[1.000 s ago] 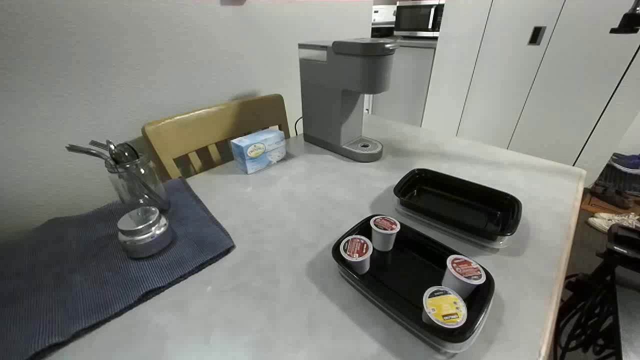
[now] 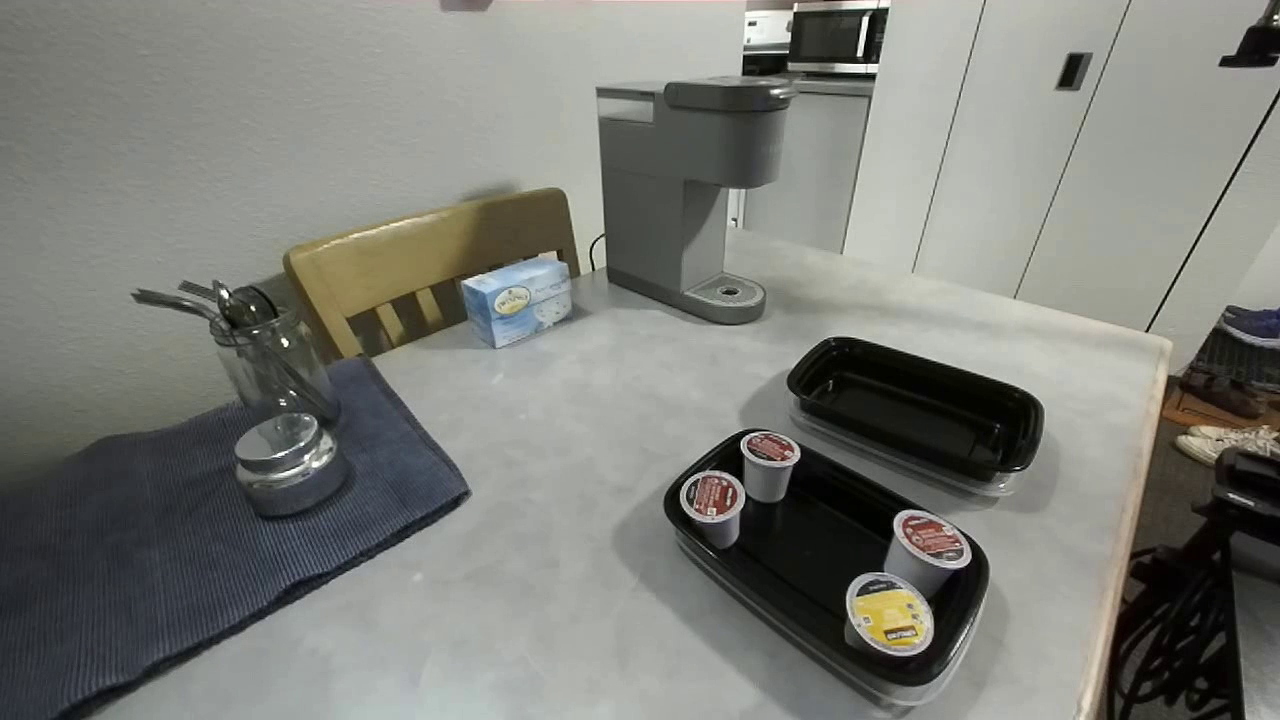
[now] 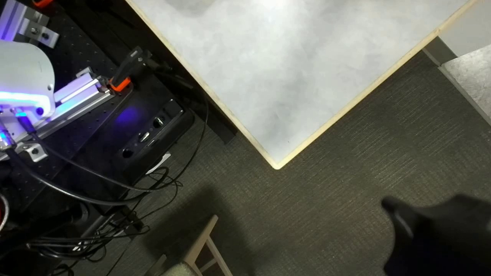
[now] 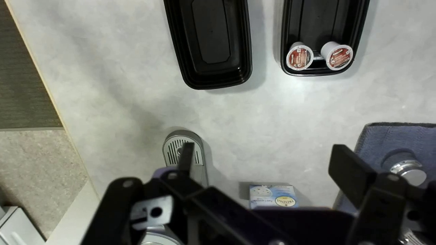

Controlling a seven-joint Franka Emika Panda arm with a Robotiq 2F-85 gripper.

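Note:
My gripper hangs high over the table in the wrist view, its black fingers wide apart and nothing between them. Farther down stand a grey coffee maker and a blue tea box. One black tray holds several coffee pods: three with red lids and one yellow-lidded pod. Beside that tray lies an empty black tray. Only two red-lidded pods show in the wrist view; the far end of their tray is cut off.
A blue placemat at the left carries a silver-lidded jar and a glass with spoons. Behind the table stands a wooden chair. Bare tabletop lies between placemat and trays. The table corner is clear.

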